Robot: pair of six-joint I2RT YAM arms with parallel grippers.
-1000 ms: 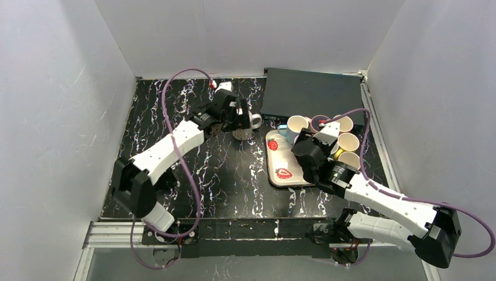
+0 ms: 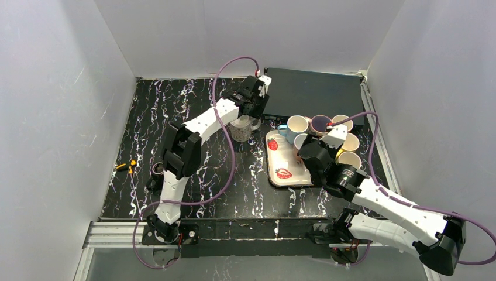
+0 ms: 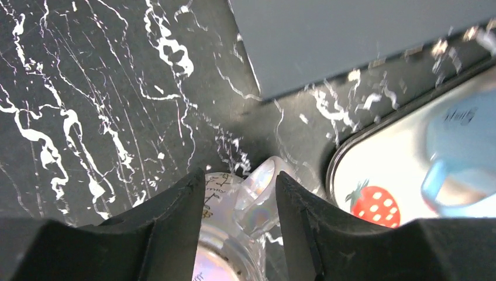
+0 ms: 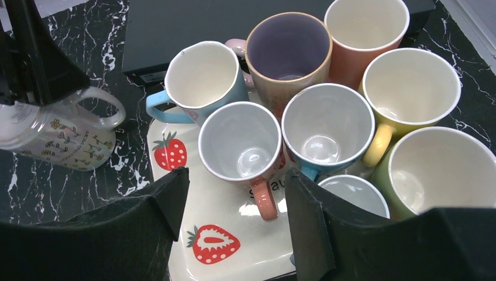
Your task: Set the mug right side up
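A clear printed mug stands upside down on the marble table, left of the tray, its base upward and handle to the right. My left gripper is over it, fingers apart, with the handle in view between them. In the right wrist view the mug sits at the left, partly under that gripper. My right gripper is open above the cups on the strawberry tray, a pink-handled cup seen between and beyond its fingers.
The tray is crowded with several upright cups on its back and right. A dark slab lies behind. Tools lie at the far left. The front-middle table is clear.
My left arm has swung toward the back right, its gripper descending and turning over the mug. The right arm has shifted slightly rightward.
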